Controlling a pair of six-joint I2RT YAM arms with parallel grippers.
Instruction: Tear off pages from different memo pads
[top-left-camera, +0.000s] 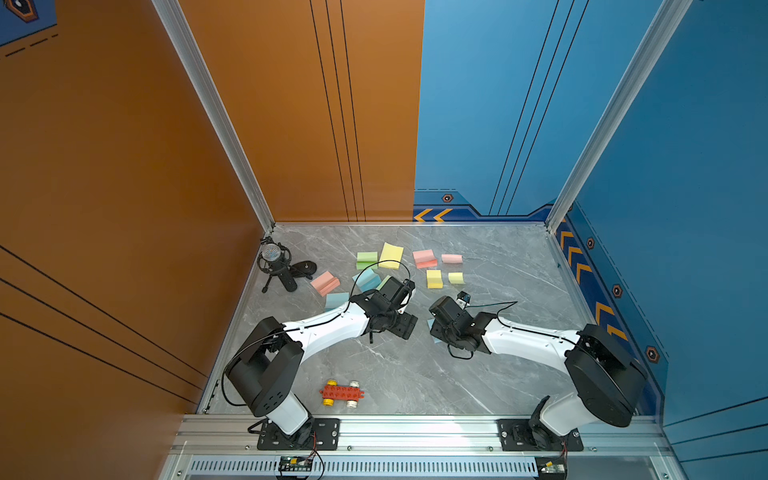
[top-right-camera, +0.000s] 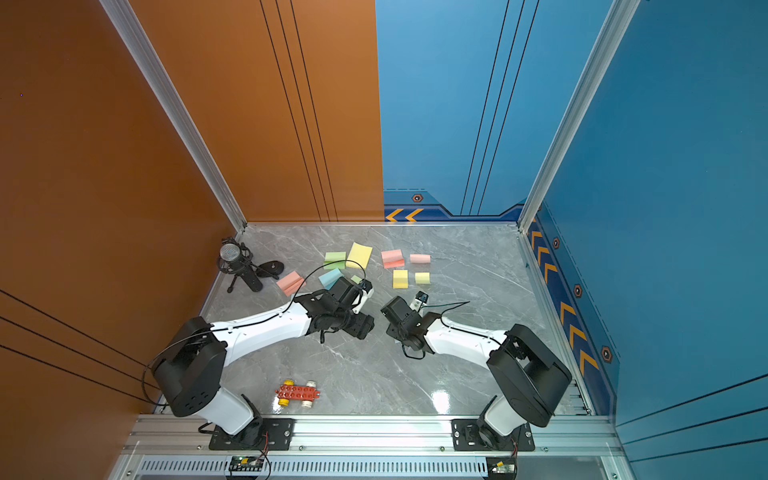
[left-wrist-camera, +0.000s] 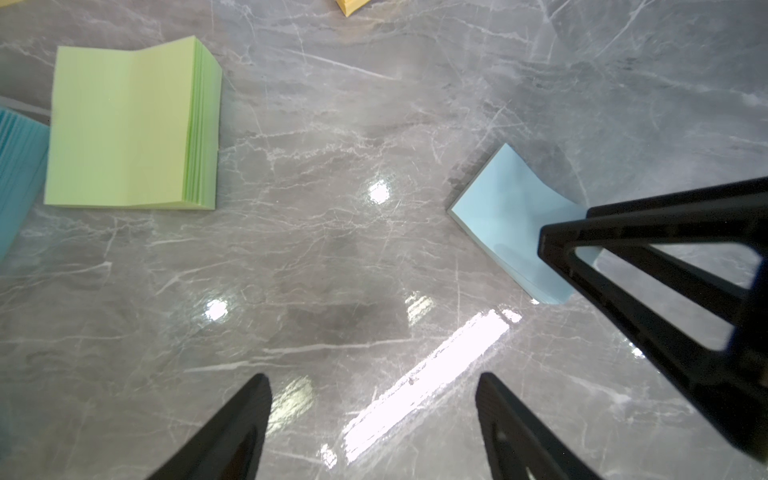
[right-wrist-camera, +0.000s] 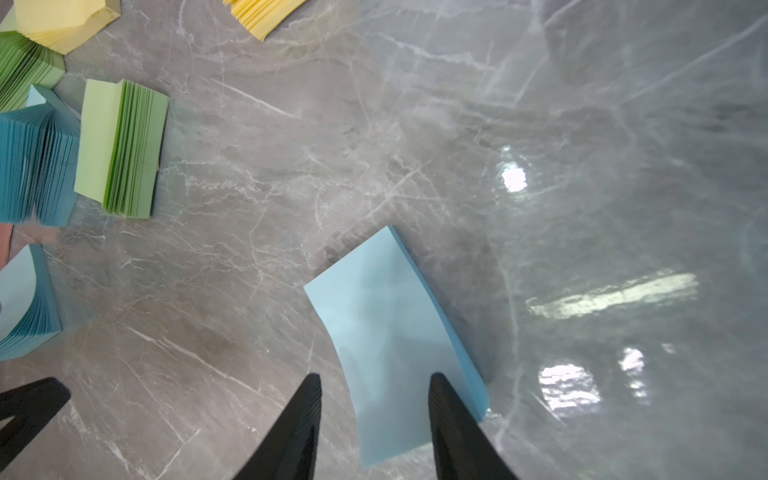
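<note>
In the right wrist view a light-blue memo pad lies on the table with its top page bowed. Above its near end my right gripper stands part open, fingers spread across the pad's width; whether they touch it cannot be told. The left wrist view also shows this blue pad, partly covered by a black finger of the right gripper. My left gripper stands open over bare table, nothing between its fingers. A light-green pad lies beyond it to the left.
Several more pads lie farther back: yellow, pink, green and blue. A black tripod stands at the back left, a red toy piece at the front left. The right side of the table is clear.
</note>
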